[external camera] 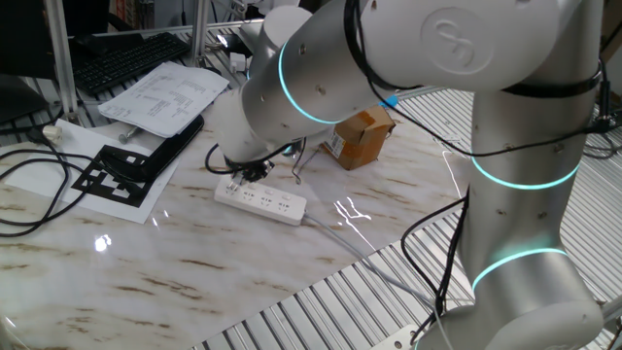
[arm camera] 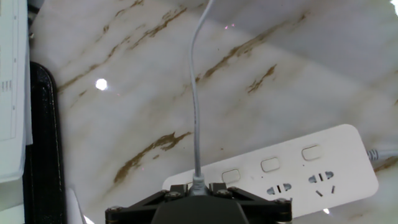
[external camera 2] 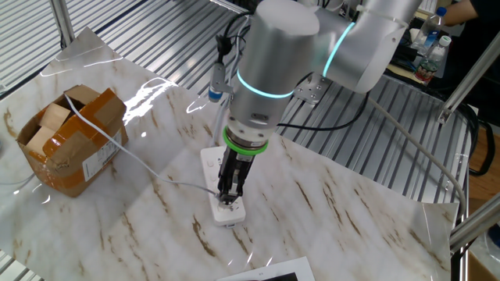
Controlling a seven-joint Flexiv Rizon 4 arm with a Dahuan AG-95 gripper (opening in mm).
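Note:
A white power strip (external camera: 260, 200) lies flat on the marbled table, its sockets facing up. Over one end of it my gripper (external camera 2: 227, 198) points down, low against the strip's top. In the wrist view a pale grey cable (arm camera: 196, 118) runs down to a plug (arm camera: 198, 185) between the black fingertips, and the gripper is shut on that plug. Its lower part is hidden by the gripper, so whether the prongs sit in a socket cannot be seen. Further along, the strip (arm camera: 336, 162) shows bare sockets and rocker switches.
An open cardboard box (external camera 2: 74, 144) stands on the table, with the thin cable draped across it. A printed marker sheet (external camera: 112, 175), a black object and papers (external camera: 165, 97) lie on the other side. The table's front middle is clear.

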